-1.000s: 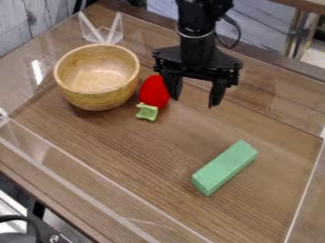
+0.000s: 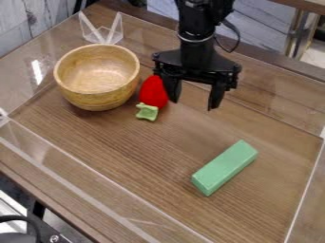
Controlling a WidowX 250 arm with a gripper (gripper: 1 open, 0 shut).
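Observation:
My black gripper [image 2: 196, 87] hangs over the back middle of the wooden table, open, its two fingers spread apart and pointing down. Just left of it is a red object [image 2: 155, 87], partly behind the left finger, with a small light green star-like piece [image 2: 147, 112] in front of it. A long green block [image 2: 223, 168] lies diagonally at the front right.
A large tan bowl [image 2: 95, 90] sits at the left, with a small clear plastic item [image 2: 102, 33] behind it. The table [image 2: 127, 190] is bare in the middle and front left. A wall and ledge run along the back.

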